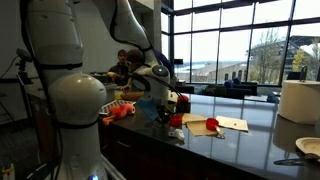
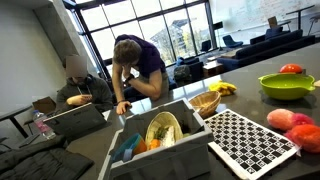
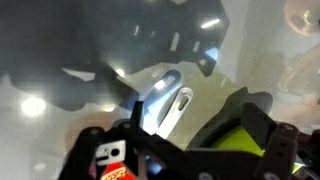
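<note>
My gripper hangs over a dark, glossy surface in the wrist view, its fingers wide apart and holding nothing. A slim white piece with a rounded end [image 3: 176, 110] shows between the fingers and beyond them. At the lower edge a red thing [image 3: 116, 170] is partly covered by the gripper, as is a bright green one [image 3: 240, 141] at the right. Exterior view 1 shows the arm [image 1: 84, 100] bent down at the left, with the gripper low near the table and its tips hard to make out. Exterior view 2 does not show the gripper.
Red dishes [image 1: 211, 124], brown paper [image 1: 202, 129] and a white sheet [image 1: 233, 124] lie right of the arm. A pale container [image 1: 299, 101] stands far right. A filled grey bin [image 2: 180, 160], checkered board [image 2: 246, 143] and green bowl [image 2: 287, 88] appear elsewhere. A person [image 2: 143, 65] leans nearby.
</note>
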